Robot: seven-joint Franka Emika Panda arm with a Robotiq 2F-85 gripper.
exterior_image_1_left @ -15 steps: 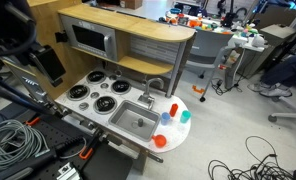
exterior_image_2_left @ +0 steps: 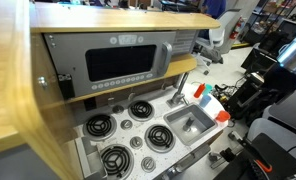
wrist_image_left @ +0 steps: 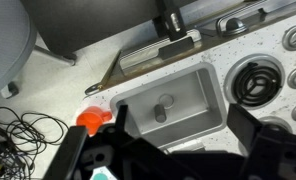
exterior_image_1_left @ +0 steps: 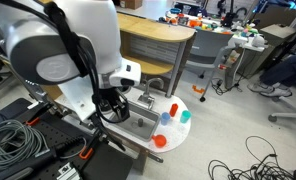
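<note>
My gripper stands open above the counter, its two dark fingers (wrist_image_left: 250, 128) wide apart with nothing between them. In the wrist view the grey sink (wrist_image_left: 193, 88) lies below, with a small dark object (wrist_image_left: 160, 114) beside its drain. An orange cup (wrist_image_left: 92, 118) sits on the counter past the sink's right end. In exterior view 1 the gripper (exterior_image_1_left: 112, 102) covers part of the burners and the sink's near side. A red cup (exterior_image_1_left: 174, 108), a blue cup (exterior_image_1_left: 165, 117) and a teal cup (exterior_image_1_left: 185, 116) stand on the rounded counter end.
The faucet (exterior_image_2_left: 180, 92) rises behind the sink. A microwave (exterior_image_2_left: 123, 62) hangs above the stove burners (exterior_image_2_left: 141, 109). Loose black cables (exterior_image_1_left: 253, 165) lie on the floor, and coiled cable (exterior_image_1_left: 13, 143) rests beside the arm's base.
The arm has swung in from the upper left, moving right and down over the burners towards the sink. The cups and the sink look unmoved.
</note>
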